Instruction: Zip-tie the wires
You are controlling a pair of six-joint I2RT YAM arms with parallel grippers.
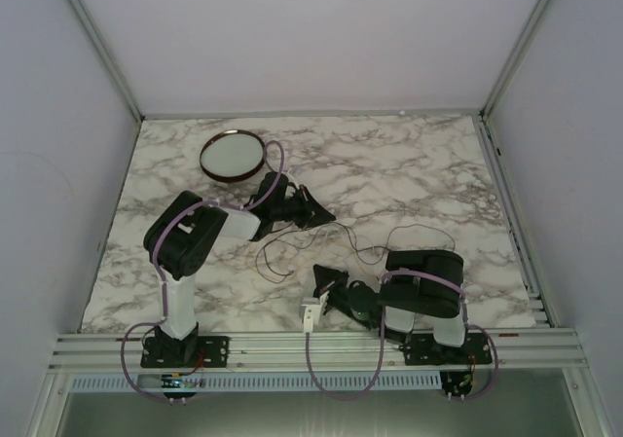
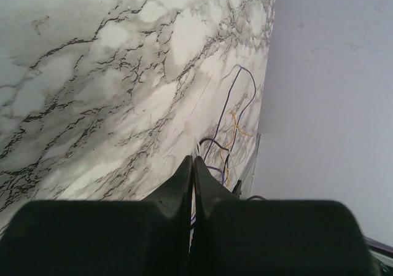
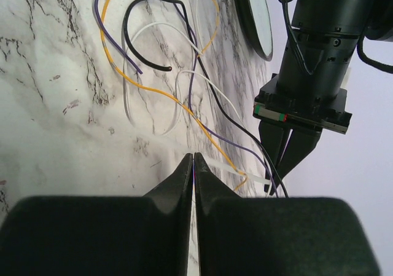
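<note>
My right gripper is shut, nothing between its fingers. Behind and just above its fingertips runs the white zip tie, outside the fingers; its left end looks blurred. At the strip's other end my left gripper is shut, with the white strip leaving its fingertips in the left wrist view. Black, purple, white and orange wires cross there; a purple wire and an orange wire show clearly. I cannot tell whether wires are pinched too. In the top view my right gripper is near the front edge.
A round dark-rimmed dish stands at the back left. Loose wire ends, such as the black wire, curl on the marble table between the arms. The back right of the table is clear.
</note>
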